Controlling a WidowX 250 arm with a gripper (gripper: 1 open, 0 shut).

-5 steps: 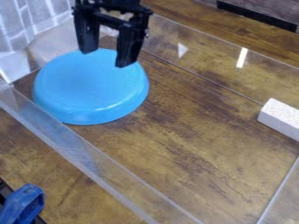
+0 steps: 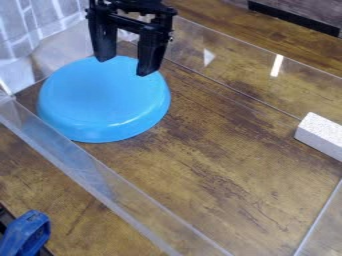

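Note:
The black gripper (image 2: 127, 54) hangs at the top left of the camera view, over the rear part of a round blue lid or plate (image 2: 104, 105) lying on the wooden surface. Its two dark fingers point down and stand apart, with no object visible between them.
A white block (image 2: 323, 134) lies at the right. A blue object (image 2: 22, 236) is at the bottom left corner. Clear plastic walls run round the wooden floor (image 2: 214, 170), whose middle and right are clear.
The gripper has shifted slightly over the last second, staying above the blue disc. The disc, white block and blue object have not moved.

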